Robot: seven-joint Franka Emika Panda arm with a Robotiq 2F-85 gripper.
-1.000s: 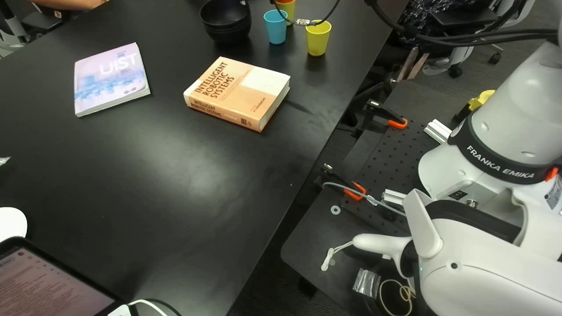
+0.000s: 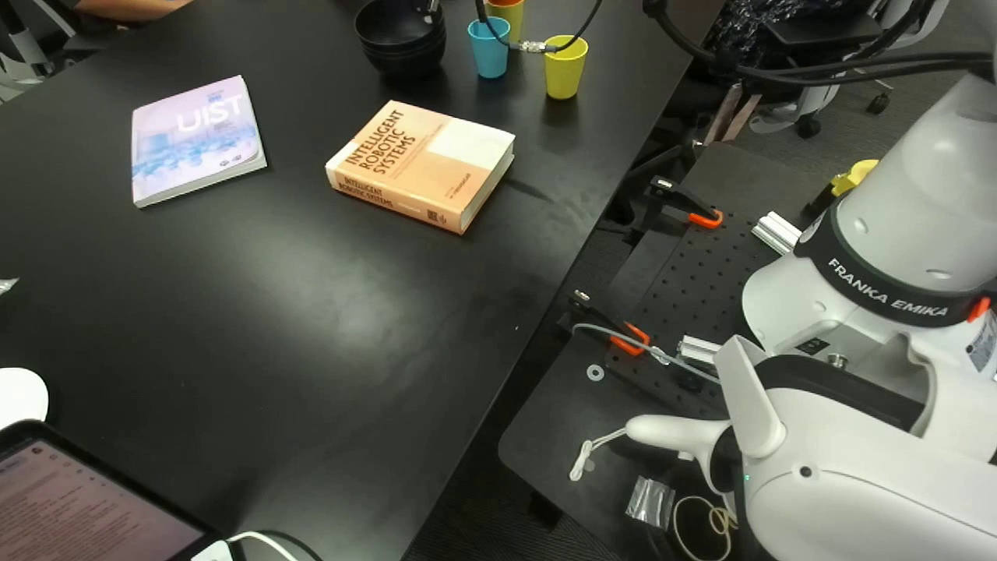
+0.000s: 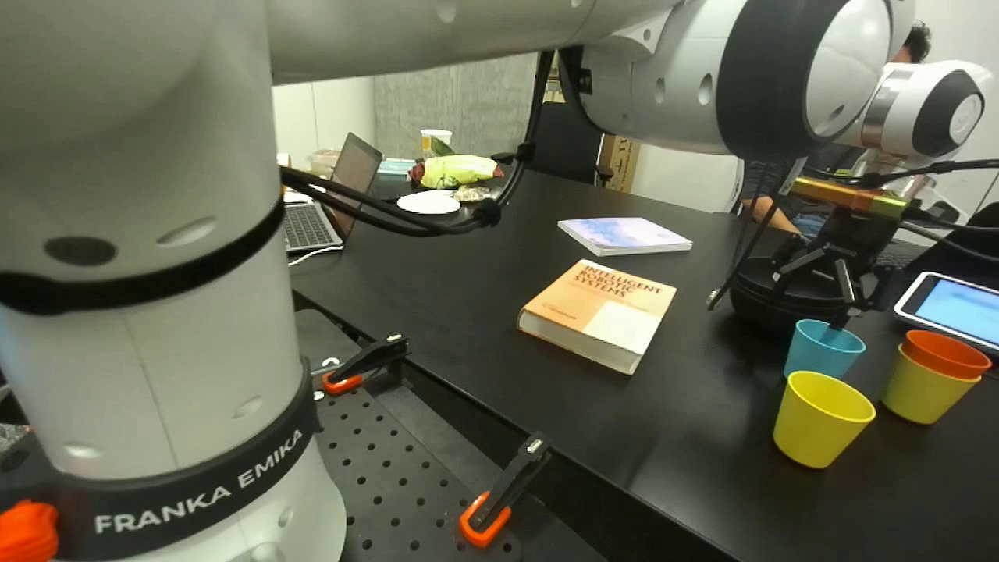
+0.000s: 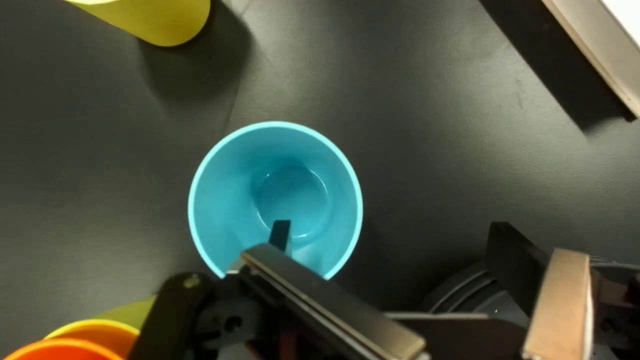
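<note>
My gripper is open, its fingers wide apart. In the wrist view, one fingertip [image 4: 280,233] overlaps the near part of the blue cup [image 4: 225,186]; how far it is above or inside the cup cannot be told. The other finger [image 4: 510,255] is out to the right, by the black bowls [image 4: 459,288]. The blue cup stands upright and looks empty. Exterior view 2 has the gripper over the bowls [image 3: 768,304] and cup [image 3: 824,351], partly hiding the bowls. Most of the gripper is outside exterior view 1.
A yellow cup [image 3: 819,421] and an orange cup [image 3: 946,351] nested in another yellow one [image 3: 922,398] stand close by. The orange book [image 2: 420,164] and pale book [image 2: 196,140] lie flat. Bare table [image 2: 308,308] spreads out beyond them.
The cable hanging near the cups has shifted slightly left in exterior view 1. Cups, bowls and books remain in place.
</note>
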